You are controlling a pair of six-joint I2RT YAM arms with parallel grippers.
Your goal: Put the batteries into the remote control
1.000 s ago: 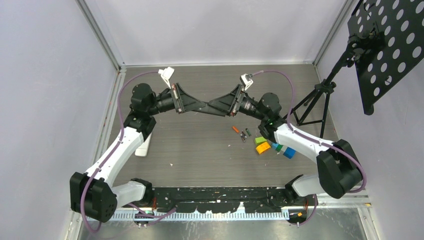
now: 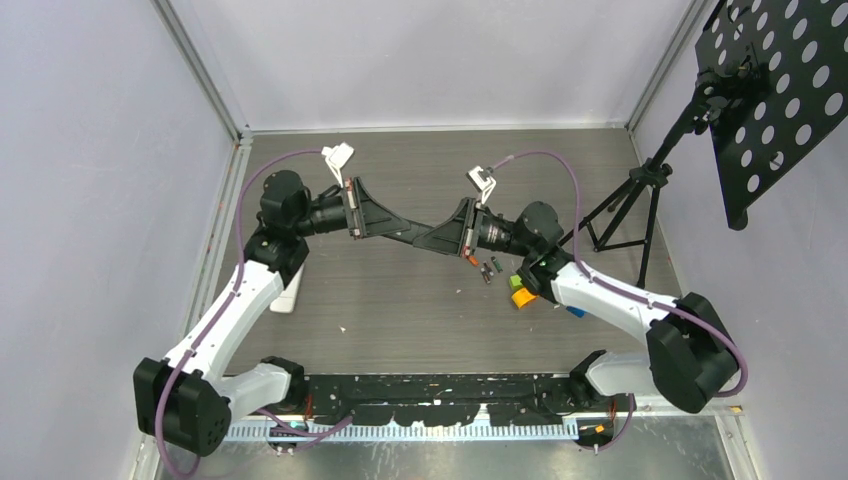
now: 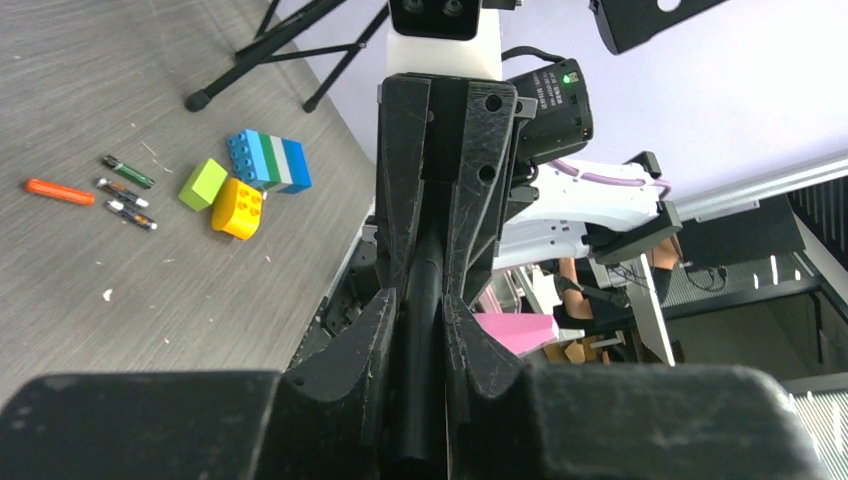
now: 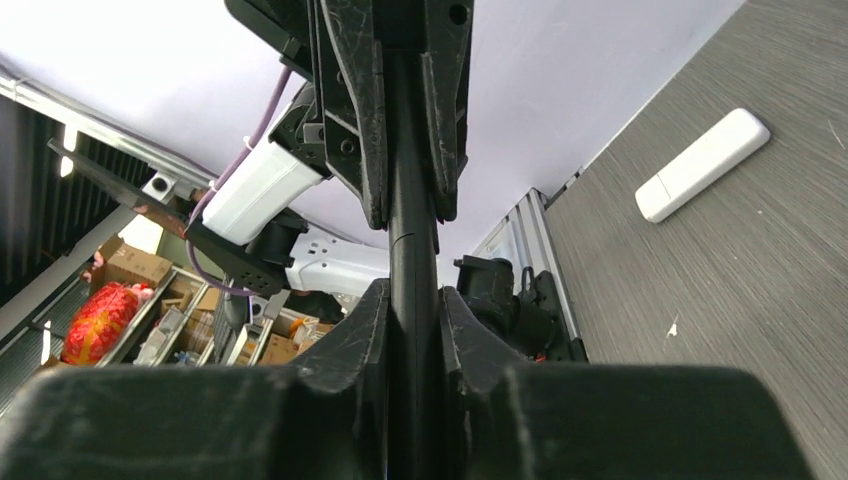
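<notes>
A long black remote control (image 2: 408,231) hangs above the table between both grippers. My left gripper is shut on one end, and my right gripper is shut on the other. Loose batteries (image 3: 130,216) lie on the grey table (image 2: 380,320), green and dark ones beside an orange one (image 3: 60,190). A white remote-shaped object (image 4: 700,165) lies at the table's left. Whether anything is inside the black remote cannot be seen.
Toy bricks, green (image 3: 203,185), yellow (image 3: 237,212) and striped blue (image 3: 298,165), sit at the right of the table. A black tripod (image 2: 650,180) with a perforated panel stands at the back right. The batteries lie near the table's middle.
The right arm has shifted, its gripper and wrist lower in the top view and its elbow toward the front. The black remote between the grippers sits slightly differently angled.
</notes>
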